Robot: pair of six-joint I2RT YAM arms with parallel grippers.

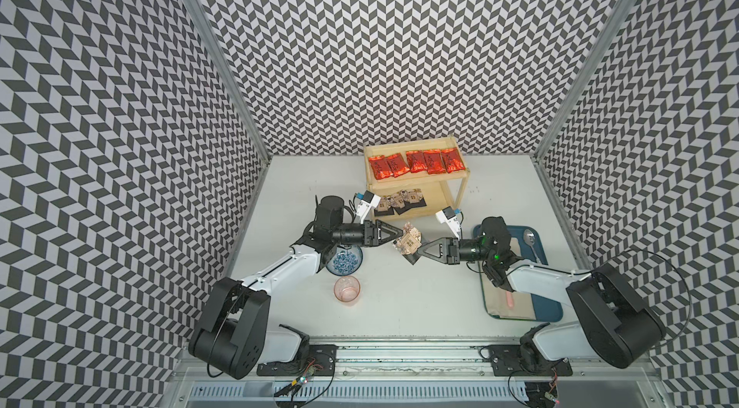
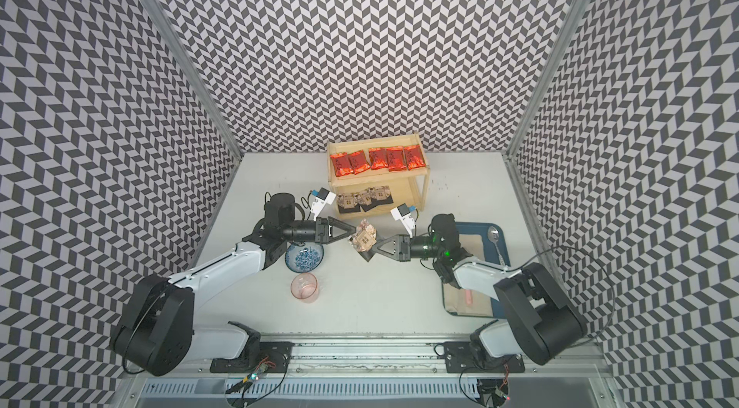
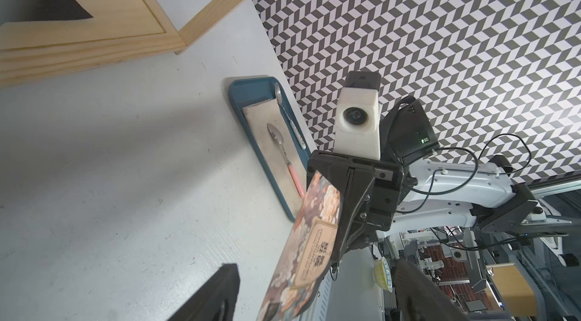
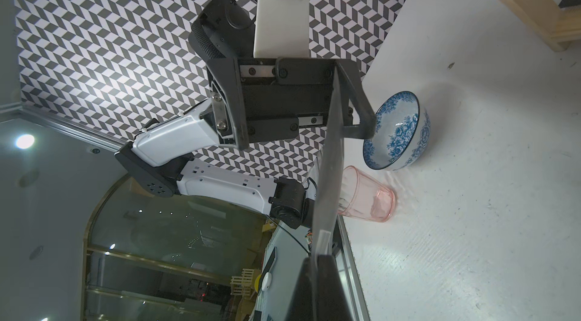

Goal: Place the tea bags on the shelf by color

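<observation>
A brown-patterned tea bag [image 1: 409, 239] is held up in front of the wooden shelf [image 1: 435, 211], edge-on in the right wrist view. My right gripper is shut on one end of this thin bag. My left gripper is open, pointing at the bag from the other side; in the left wrist view the bag [image 3: 311, 248] reaches into the space between its blurred fingers. Whether they touch it I cannot tell. Several red tea bags [image 1: 415, 161] lie in a row on the upper tier. Several brown tea bags [image 1: 400, 200] lie on the lower tier, toward its left.
A blue patterned bowl [image 4: 396, 130] and a pink glass [image 4: 367, 195] stand below the left arm. Under the right arm lies a blue tray [image 3: 254, 139] with spoons [image 3: 281, 145]. The table's front middle is clear, as is the lower tier's right part.
</observation>
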